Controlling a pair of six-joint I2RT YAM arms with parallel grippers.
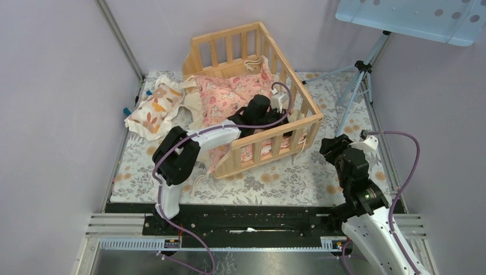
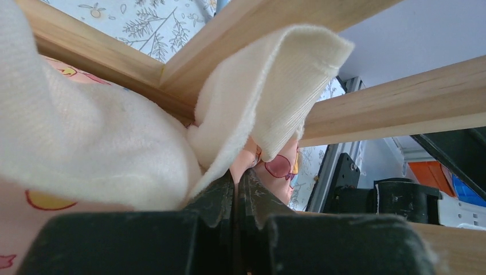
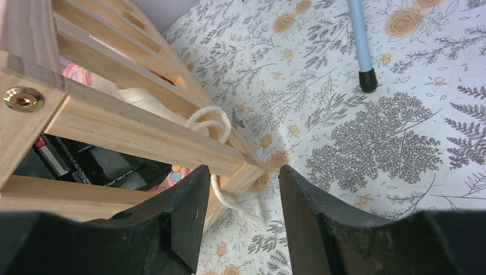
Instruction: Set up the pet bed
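Note:
The wooden pet bed frame stands on the floral cloth, with a pink patterned cushion spread inside. My left gripper is down in the frame's near right corner, its fingers closed on a thin fold of the cushion's pink fabric. Cream fleece backing bulges up around that fold. A cream tie cord loops around the corner slats and hangs outside. Outside the frame's right end, my right gripper is open, with nothing between its fingers.
A leaf-patterned cushion lies left of the bed. A light blue stand rises at the right, one leg on the cloth. Floor cloth between the bed and the right arm is clear.

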